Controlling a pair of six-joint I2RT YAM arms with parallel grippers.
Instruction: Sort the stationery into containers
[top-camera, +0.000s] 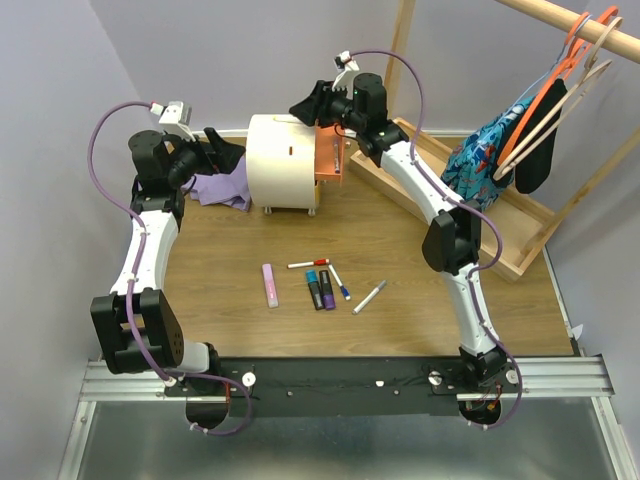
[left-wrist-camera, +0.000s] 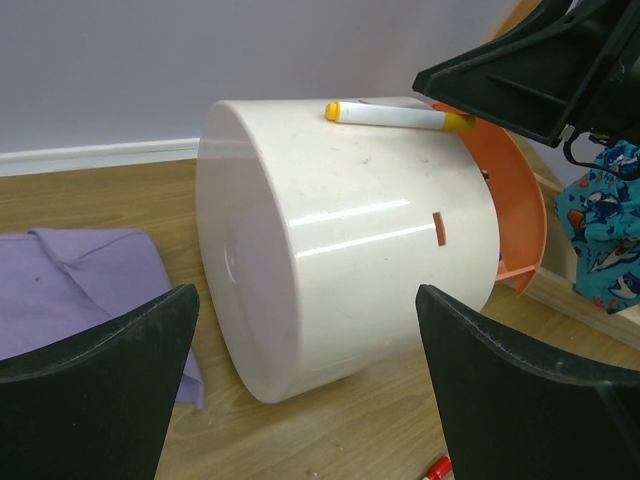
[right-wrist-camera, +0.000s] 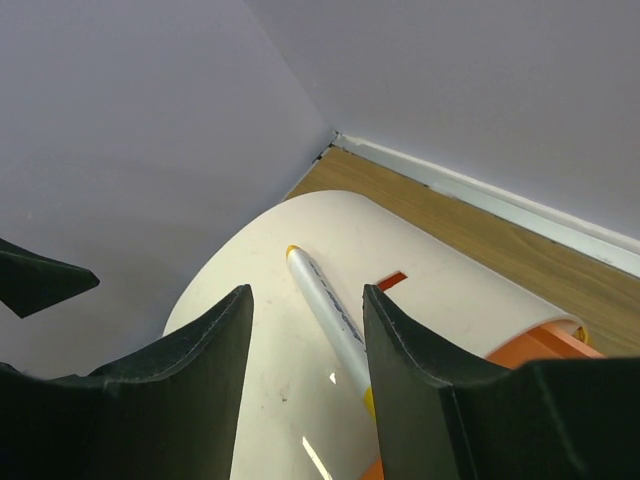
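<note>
A white marker with yellow ends (left-wrist-camera: 390, 115) lies on the curved top of the white cylindrical container (top-camera: 283, 165). Just over it is my right gripper, open; in the right wrist view the marker shows beyond and between the fingers, with nothing gripped. The container's orange drawer (top-camera: 328, 155) stands out on the right side with slim items inside. Left of the container, my left gripper (top-camera: 230, 153) is open and empty. On the table lie a pink highlighter (top-camera: 270, 286), a red-capped marker (top-camera: 308, 264), a blue-tipped marker (top-camera: 340, 282), dark markers (top-camera: 327, 290) and a white pen (top-camera: 369, 298).
A purple cloth (top-camera: 222, 188) lies left of the container. At the right stands a wooden rack with a tray base (top-camera: 525, 225), hangers (top-camera: 570, 60) and a blue patterned garment (top-camera: 485, 155). The table is bare around the loose pens.
</note>
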